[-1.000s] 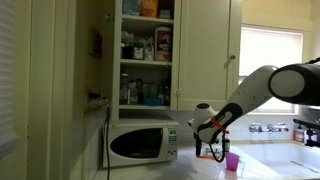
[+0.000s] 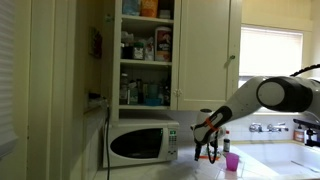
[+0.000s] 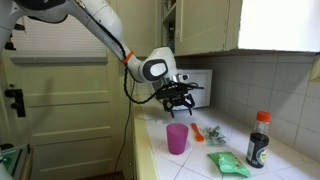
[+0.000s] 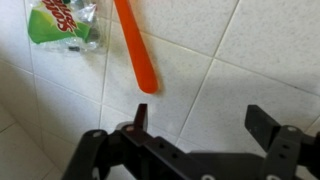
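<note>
Over the white tiled counter, my gripper stands open, its two dark fingers wide apart with only bare tile showing between them. An orange handle-like object (image 4: pixel 137 50) lies just beyond the left finger in the wrist view, apart from it. Beside that lies a clear plastic packet with a green and red label (image 4: pixel 64 22). In the second exterior view, the pink cup (image 3: pixel 177 138) stands upright close to my gripper (image 3: pixel 178 106), on the camera's side of it. The orange object (image 3: pixel 198 133) shows behind the cup there.
A dark bottle with a red cap (image 3: pixel 258 140) and a green packet (image 3: pixel 228 164) occupy the counter's near right. The white microwave (image 2: pixel 143 142) stands at the back under open shelves. A sink (image 2: pixel 284 156) lies to the right in the first exterior view.
My arm has shifted slightly, with the gripper a little lower than before. The cup and the other counter items appear unmoved.
</note>
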